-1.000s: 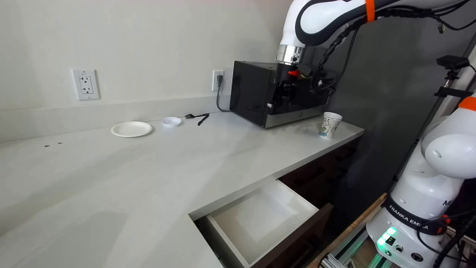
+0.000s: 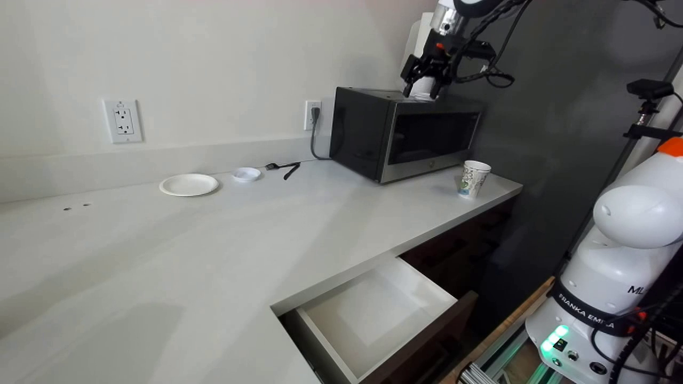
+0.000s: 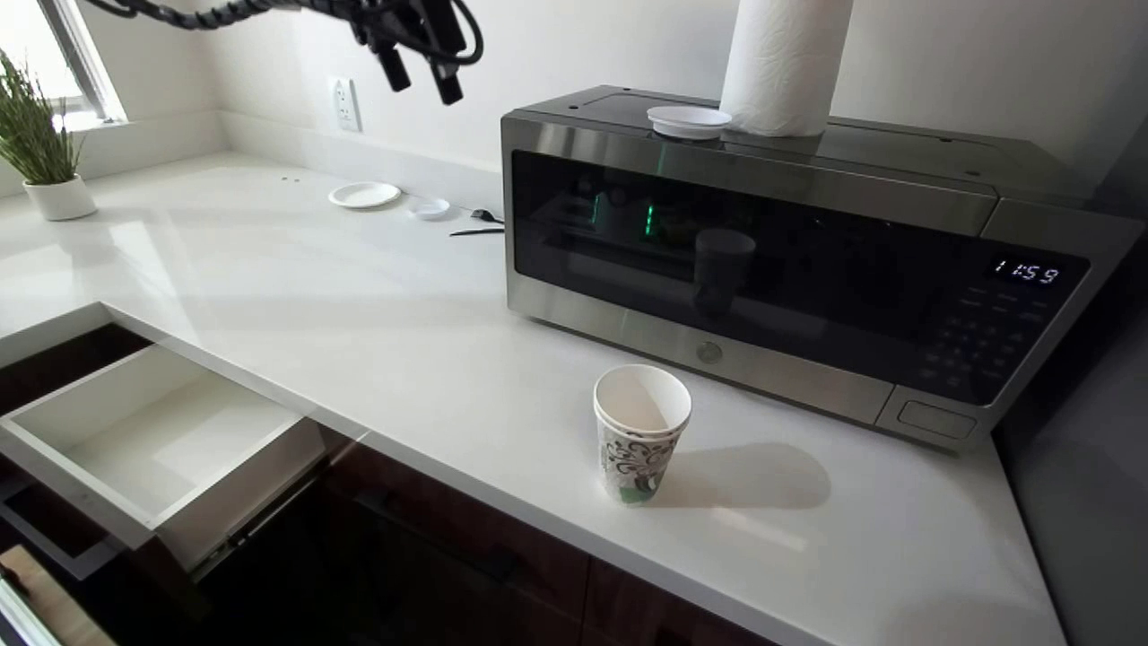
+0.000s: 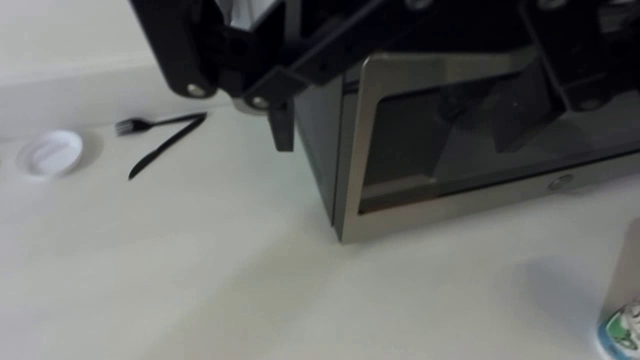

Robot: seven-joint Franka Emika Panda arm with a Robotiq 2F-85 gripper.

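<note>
High in exterior view 1, my gripper point(image 2: 422, 92) hangs with its fingertips in line with the microwave's upper front edge. Exterior view 2 shows the gripper point(image 3: 424, 86) up in the air, left of the microwave point(image 3: 743, 237), its two fingers apart and nothing between them. The fingers also stand wide in the wrist view, with the microwave point(image 4: 354, 198) behind them. A patterned paper cup point(image 3: 637, 463), seemingly a stack, stands upright on the counter before the microwave. White shallow dishes point(image 3: 689, 120) sit on the microwave's top beside a paper towel roll point(image 3: 786, 65).
On the counter by the wall lie a white plate point(image 2: 189, 185), a small white dish point(image 2: 246, 174), a black fork point(image 4: 135, 125) and a black knife point(image 4: 162, 148). An empty drawer point(image 2: 374, 310) is pulled out at the front edge. Mid-counter is clear.
My arm has risen from in front of the microwave door to about its top, uncovering the door. The cup, dishes and drawer have not moved.
</note>
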